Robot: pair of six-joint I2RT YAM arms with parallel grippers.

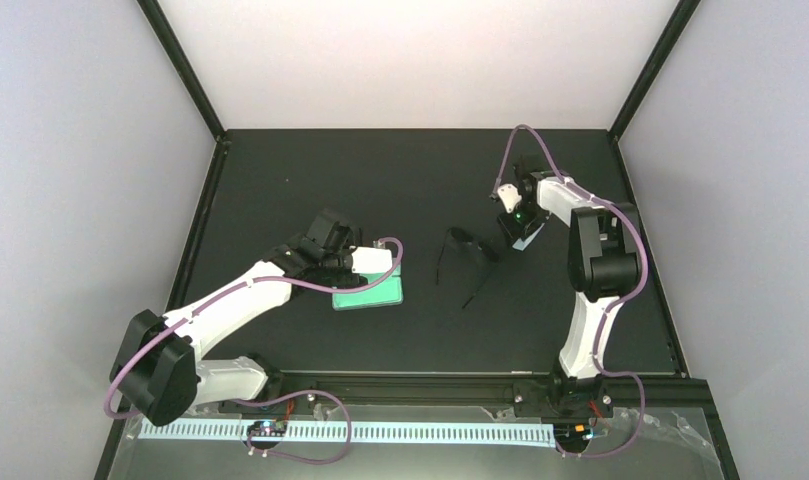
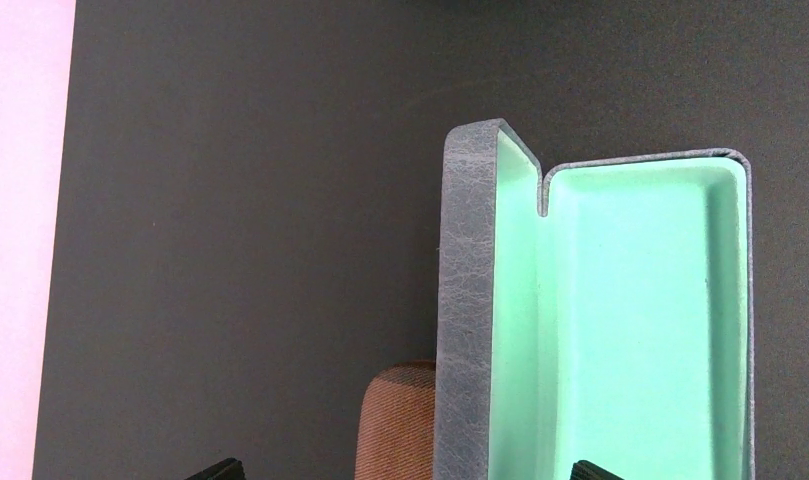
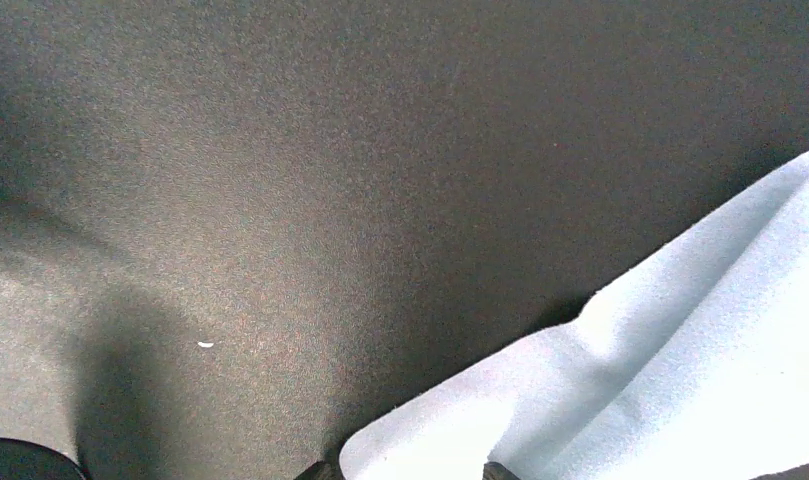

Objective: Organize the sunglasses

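Note:
A mint-lined glasses case (image 1: 370, 298) lies open on the black mat, seen close in the left wrist view (image 2: 640, 310), with grey outer flap and a brown piece beside it. My left gripper is above it, part open, fingertips at the bottom edge. Dark sunglasses (image 1: 465, 245) lie right of the case, legs toward the front. A pale cloth (image 1: 527, 237) lies further right, folded, filling the lower right of the right wrist view (image 3: 720, 350). My right gripper is over the cloth's left end, fingers apart; whether it touches is unclear.
The mat (image 1: 400, 170) is clear toward the back and front centre. Pale walls and dark frame rails bound it on the sides.

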